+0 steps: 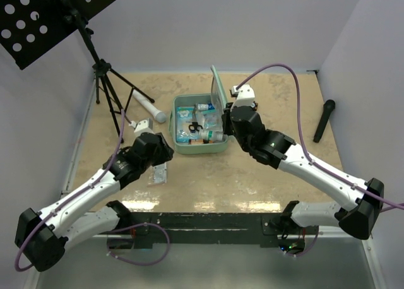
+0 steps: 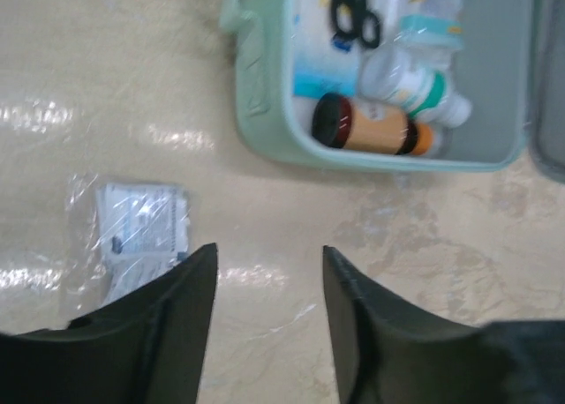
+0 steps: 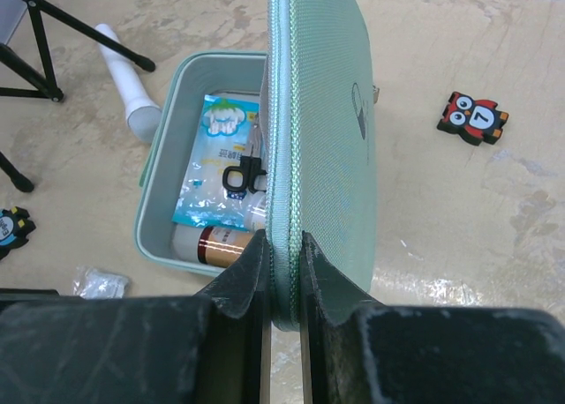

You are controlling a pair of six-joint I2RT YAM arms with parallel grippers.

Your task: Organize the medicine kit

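The mint-green medicine kit stands with its lid raised on the right side. Inside lie a blue-white packet, black scissors, a white bottle and a brown bottle. My right gripper is shut on the lid's edge, one finger on each side. A clear bag of white sachets lies on the table, in front of the kit and to its left. My left gripper is open above the table near that bag, nothing between its fingers.
Tripod legs and a white tube lie left of the kit. A red owl figure sits to the right, and a black microphone at the far right. Free table lies in front of the kit.
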